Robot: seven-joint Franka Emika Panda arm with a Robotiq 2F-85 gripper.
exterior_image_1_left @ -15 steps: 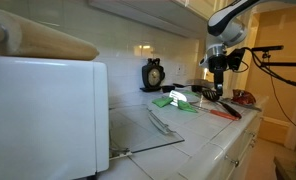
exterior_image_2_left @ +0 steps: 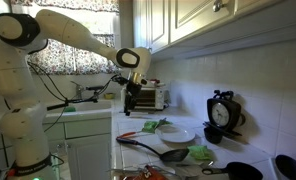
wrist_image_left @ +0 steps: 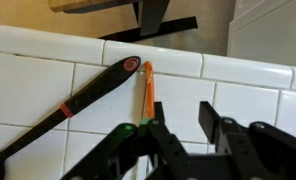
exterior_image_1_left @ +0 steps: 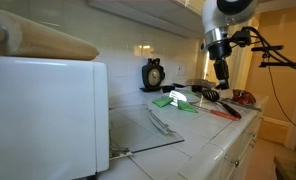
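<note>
Above the tiled counter [exterior_image_2_left: 228,153], my gripper hangs with its fingers apart and nothing between them. Exterior view 1 has the gripper [exterior_image_1_left: 223,84] pointing down over the right end of the counter. Below it in the wrist view, a thin orange handle [wrist_image_left: 149,92] lies near the counter's edge, partly hidden by a finger. To its left, a black handle with red trim [wrist_image_left: 96,90] lies at a slant. A black spatula [exterior_image_2_left: 174,155] rests on the counter in exterior view 2.
A white plate [exterior_image_2_left: 175,134], a green item [exterior_image_2_left: 200,153], a black pan [exterior_image_2_left: 238,171] and a black clock [exterior_image_2_left: 224,112] are spread along the counter. A toaster oven [exterior_image_2_left: 148,95] stands behind. Cabinets [exterior_image_2_left: 203,25] hang overhead.
In exterior view 1, my gripper has moved higher and slightly right, looking larger. The items on the counter appear unmoved.
</note>
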